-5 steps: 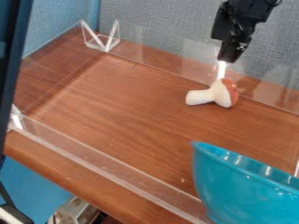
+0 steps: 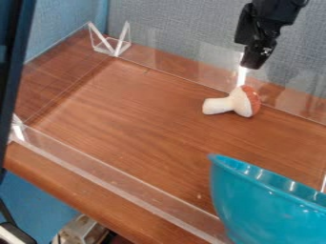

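Observation:
A toy mushroom (image 2: 232, 103) with a pale stem and red-orange cap lies on its side on the wooden table (image 2: 128, 124), toward the back right. My black gripper (image 2: 253, 55) hangs in the air above and behind it at the top right, apart from it. It is open by its look, though the fingers overlap in this view, and I see nothing held in it.
A turquoise bowl (image 2: 261, 205) fills the bottom right corner. Clear low walls edge the table, with a white angular bracket (image 2: 110, 43) at the back left corner. The middle and left of the tabletop are clear.

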